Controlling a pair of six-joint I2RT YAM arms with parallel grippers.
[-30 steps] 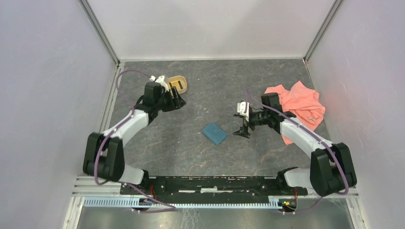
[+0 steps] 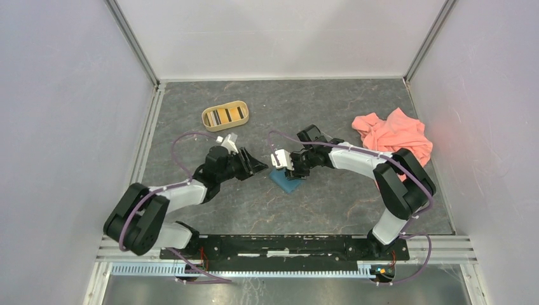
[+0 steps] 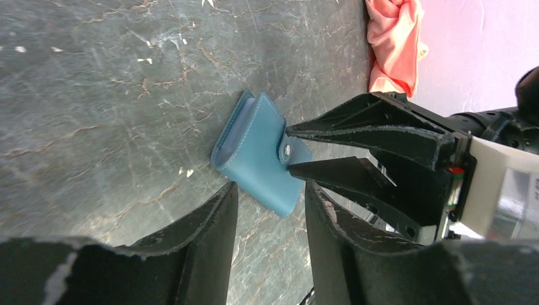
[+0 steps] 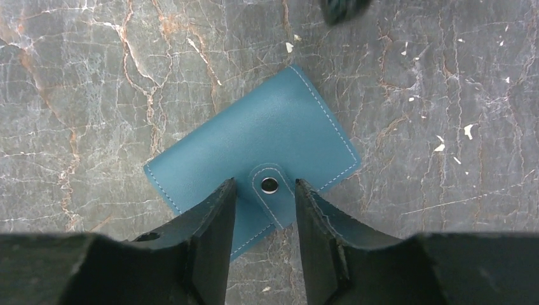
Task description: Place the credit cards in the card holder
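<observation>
The blue leather card holder (image 2: 285,184) lies on the grey table, its snap tab (image 4: 270,200) facing up. My right gripper is right over that tab, part open, fingertips at its two sides; the left wrist view shows them against the holder. My left gripper hangs open to the left of the holder, empty between its fingers. A beige tray (image 2: 225,103) at the back left holds several cards in yellow slots.
A pink cloth (image 2: 391,133) lies bunched at the right side of the table. White walls enclose the table. The back middle is clear.
My right gripper has moved left onto the card holder. My left gripper has come from near the tray toward the front and right, closer to the holder.
</observation>
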